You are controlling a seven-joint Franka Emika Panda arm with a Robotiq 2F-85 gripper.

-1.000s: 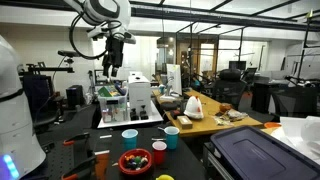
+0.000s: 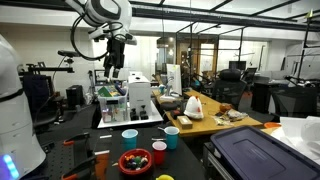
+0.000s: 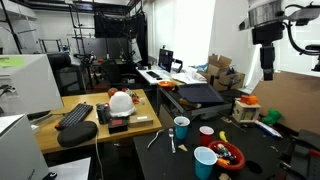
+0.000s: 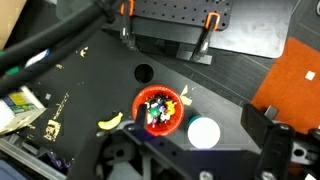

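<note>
My gripper (image 2: 113, 66) hangs open high above the table, its fingers pointing down with nothing between them. In exterior view 2 the gripper (image 3: 267, 66) is at the upper right, well clear of everything below. A red bowl (image 2: 135, 172) holding small mixed-coloured pieces stands on the dark surface. Around it are a red cup (image 2: 159, 153) and two blue cups, one behind the bowl (image 2: 130, 139) and one farther right (image 2: 171, 138). From the wrist view, the bowl (image 4: 137, 101) shows with a white-looking round cup (image 4: 203, 132) and a yellow curved object (image 4: 110, 123) beside it.
A wooden table (image 2: 205, 126) with a white helmet-like object (image 2: 194, 107) lies behind. At the right is a large dark grey lid or tray (image 2: 262, 155). Clear bins (image 2: 111, 109) stand at the back left. An orange patch (image 4: 290, 80) lies right of the bowl in the wrist view.
</note>
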